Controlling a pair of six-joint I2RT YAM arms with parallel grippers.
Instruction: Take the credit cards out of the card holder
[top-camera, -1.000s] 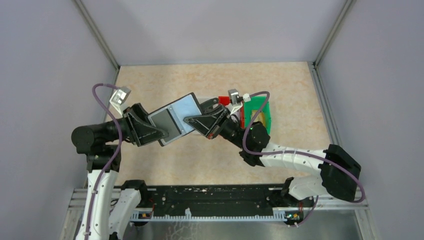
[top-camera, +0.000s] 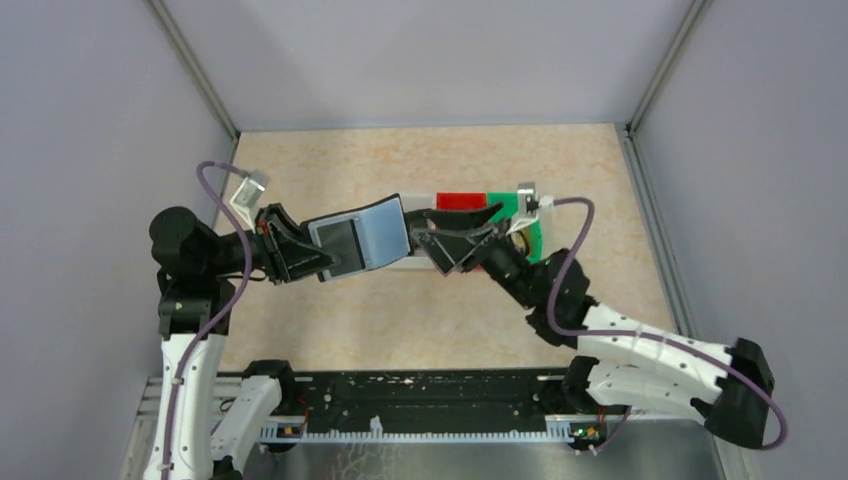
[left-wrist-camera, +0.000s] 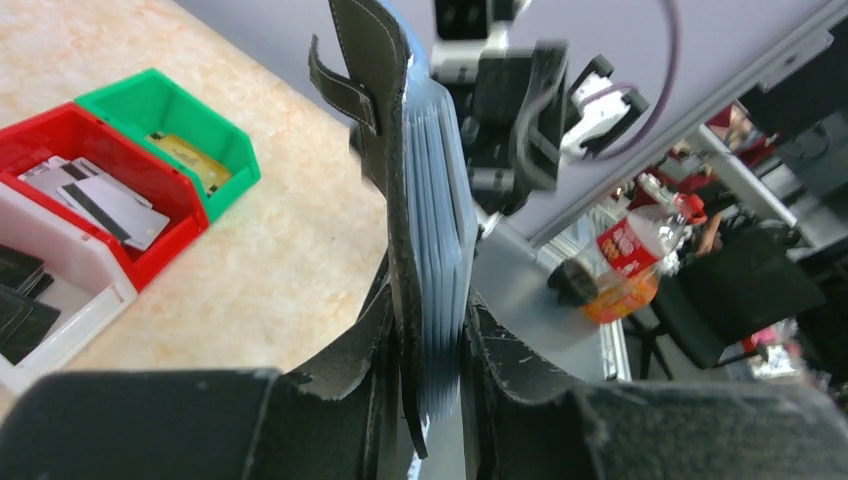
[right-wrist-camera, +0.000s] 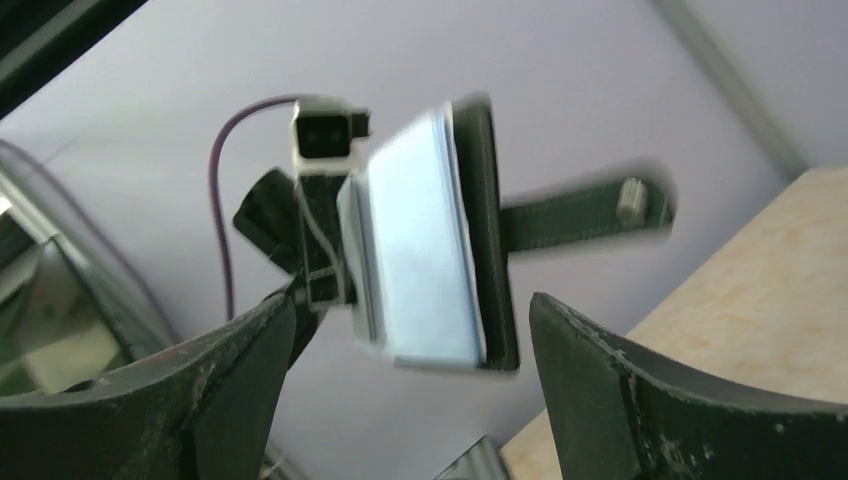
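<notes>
The card holder (top-camera: 375, 235), dark outside with pale blue sleeves and a strap, is raised over the bins, with my left gripper (top-camera: 318, 258) shut on its left end. In the left wrist view it stands edge-on (left-wrist-camera: 430, 230) between the fingers. My right gripper (top-camera: 440, 245) is open, just right of the holder and apart from it; in the right wrist view the blurred holder (right-wrist-camera: 420, 240) hangs ahead of its fingers. Whether cards remain inside cannot be seen clearly.
Behind and below are a white bin (left-wrist-camera: 80, 305) with dark items, a red bin (left-wrist-camera: 175, 250) with white and grey cards, and a green bin (left-wrist-camera: 225, 140) with a yellowish card. The table front (top-camera: 450, 340) is clear.
My right gripper has let go of the holder's right part and moved rightward, away from it. The holder, held by my left gripper, has tilted slightly.
</notes>
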